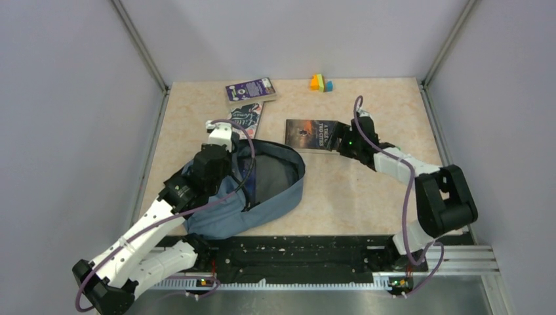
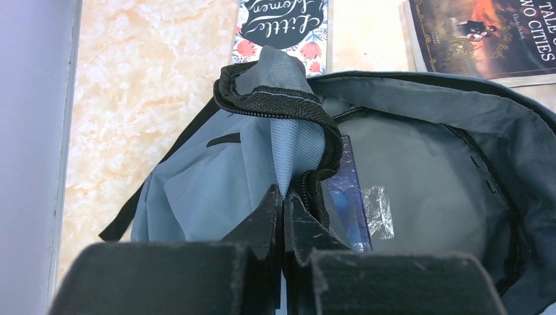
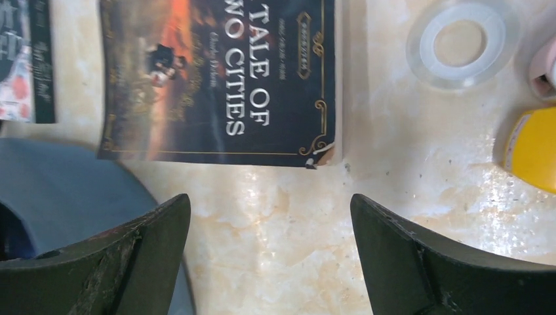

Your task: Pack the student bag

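Note:
The blue-grey bag point(image 1: 282, 202) lies with its mouth unzipped on the table's left half. Inside, a dark blue book point(image 2: 349, 197) rests against the bag's left side. My left gripper is shut on the bag's flap point(image 2: 296, 141), pinching the fabric and holding it up. My right gripper is open and empty, just off the near edge of the "A Tale of Two Cities" book point(image 3: 223, 79). That book lies flat to the right of the bag. Behind the bag lie "Little Women" point(image 1: 248, 118) and, overlapping it, a purple book point(image 1: 251, 90).
A clear tape roll point(image 3: 426, 49) and a yellow item point(image 3: 534, 149) lie right of the "Two Cities" book, with a pink-edged item point(image 3: 545, 71) beside them. Colored blocks point(image 1: 319, 83) stand at the back. The table's front right is bare.

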